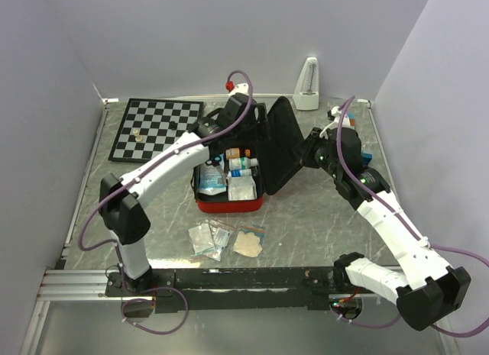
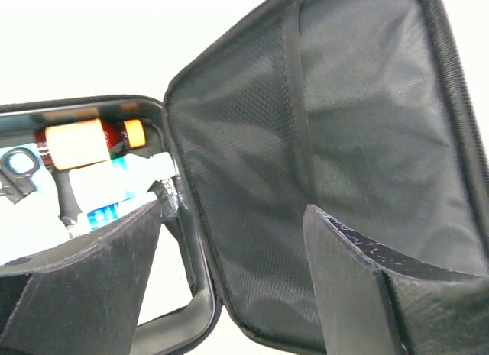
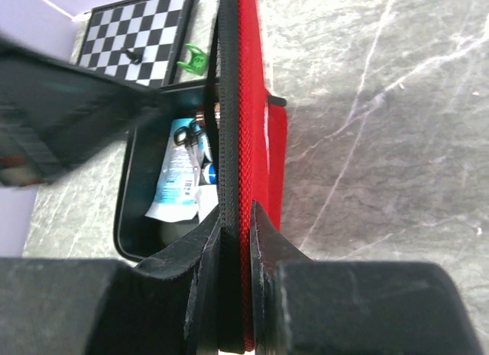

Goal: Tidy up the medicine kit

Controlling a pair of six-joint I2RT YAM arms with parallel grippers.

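Note:
The red and black medicine kit point(image 1: 231, 206) stands open on the table, its black lid point(image 1: 281, 153) raised steeply to the right. Inside are an orange-capped brown bottle point(image 2: 78, 143), a white bottle point(image 2: 114, 179), another bottle with a blue label point(image 2: 103, 216), black scissors point(image 2: 19, 172) and a blue-white packet point(image 3: 177, 175). My right gripper is shut on the edge of the lid, whose black inner side point(image 3: 252, 126) faces the camera. Above the kit's far part, left of the lid, my left gripper point(image 1: 263, 124) is open, with nothing held between its fingers.
Several clear bags point(image 1: 214, 237) and a beige packet point(image 1: 248, 242) lie in front of the kit. A chessboard point(image 1: 157, 130) lies at the back left, and a white metronome point(image 1: 307, 84) stands behind the lid. The front right table is clear.

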